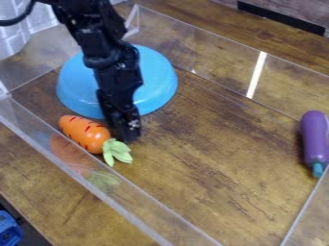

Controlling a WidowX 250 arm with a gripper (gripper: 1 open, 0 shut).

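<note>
My dark gripper (118,123) reaches down from the upper left, low over the front right part of the blue bowl (161,72), just behind the orange carrot (85,133) with pale green leaves. The bowl looks upside down. The fingertips are dark and hard to make out, so I cannot see whether they are apart or hold anything.
A purple eggplant-like toy (314,139) lies at the right. Clear walls (52,149) border the wooden surface. The middle and lower right of the floor are bare. A small blue object (7,231) shows at the lower left corner.
</note>
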